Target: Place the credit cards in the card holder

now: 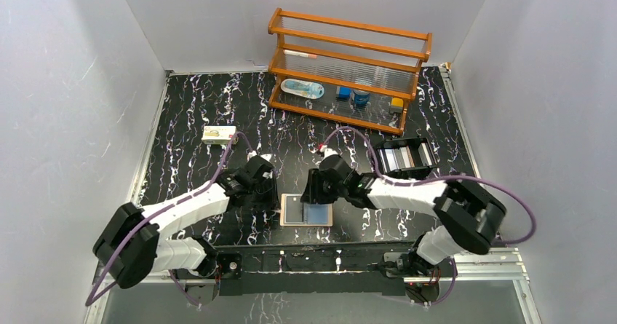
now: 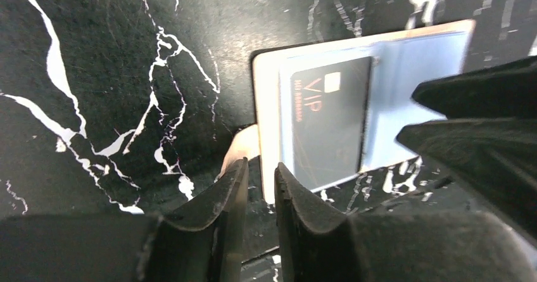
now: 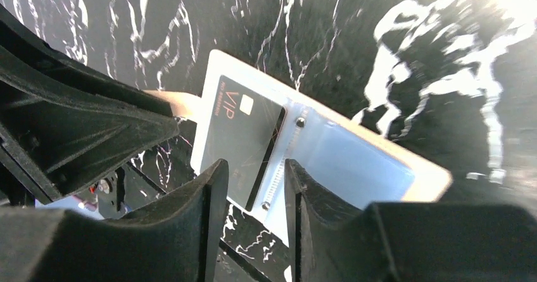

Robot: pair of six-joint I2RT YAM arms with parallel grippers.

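Observation:
The card holder point(image 1: 306, 223) lies spread flat near the table's front, with a tan border and pale blue inside. A dark grey VIP card point(image 2: 330, 118) sits in its left half, lying flat in the clear pocket. Just left of the holder, my left gripper is part open with a narrow empty gap, close to the tan tab point(image 2: 243, 146). Over the holder's right half hovers my right gripper, also slightly open and holding nothing. The holder's right half point(image 3: 354, 161) shows no card in the right wrist view.
A black box point(image 1: 405, 156) with several cards stands to the right. A small box point(image 1: 219, 135) lies at the back left, and a wooden rack point(image 1: 349, 69) fills the back. Behind the holder the table is clear.

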